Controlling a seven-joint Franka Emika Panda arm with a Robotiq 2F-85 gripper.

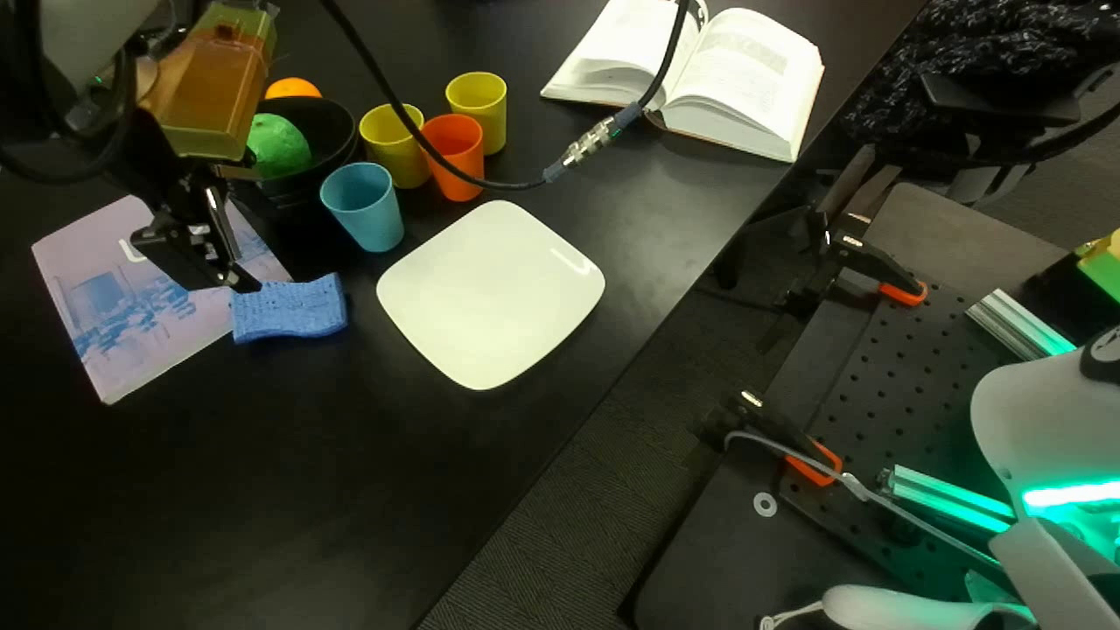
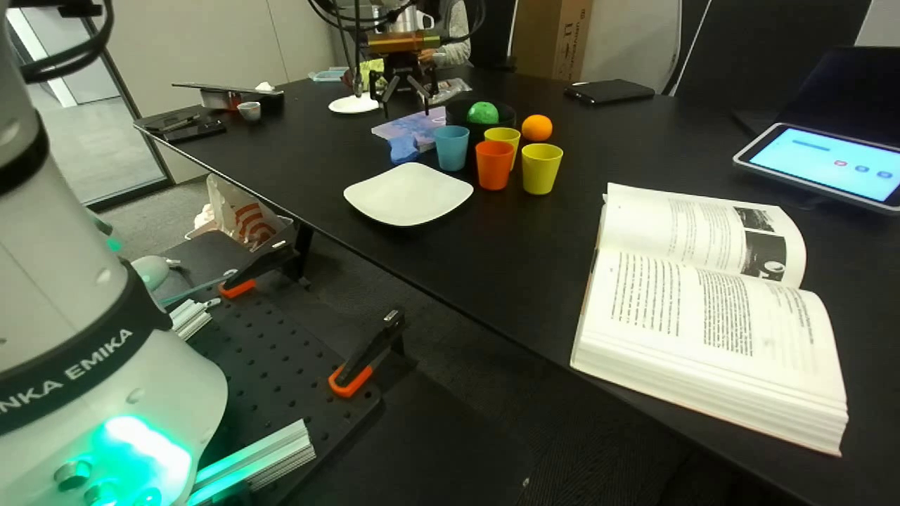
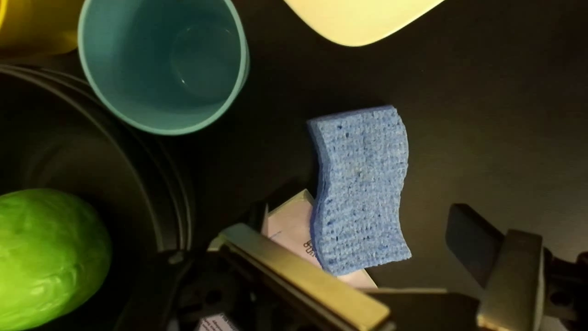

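A wavy blue sponge (image 1: pixel 289 308) lies flat, one end over the corner of a purple-and-white booklet (image 1: pixel 126 304), the rest on the black table. In the wrist view the sponge (image 3: pixel 361 190) is in the middle, just beyond the fingers. My gripper (image 2: pixel 406 102) is open, its fingers wide apart and nothing between them. It hangs above the booklet, near the sponge's booklet end and apart from it. A white square plate (image 1: pixel 490 294) sits to the sponge's right in the first exterior view, empty.
Close by stand a blue cup (image 1: pixel 362 206), an orange cup (image 1: pixel 453 157) and two yellow cups (image 1: pixel 478 110). A black bowl (image 1: pixel 331 131) holds a green round object (image 1: pixel 277 145); an orange (image 2: pixel 536 127) lies behind. An open book (image 1: pixel 740 79) lies farther off. Table in front is clear.
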